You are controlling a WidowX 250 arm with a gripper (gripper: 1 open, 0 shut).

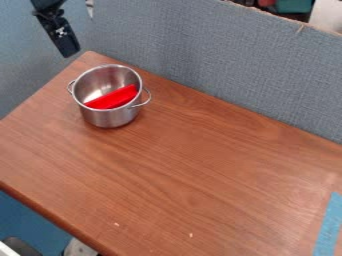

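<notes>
A steel pot (110, 112) with two side handles stands on the wooden table near its back left corner. A red elongated object (112, 97) lies inside it. My gripper (64, 40) is at the top left, above and behind the pot and apart from it, mostly out of frame. It looks open, with nothing visible in it.
The wooden table (201, 180) is clear to the right and front of the pot. A grey padded wall (227, 60) runs behind it. A blue tape strip (326, 225) is at the right front.
</notes>
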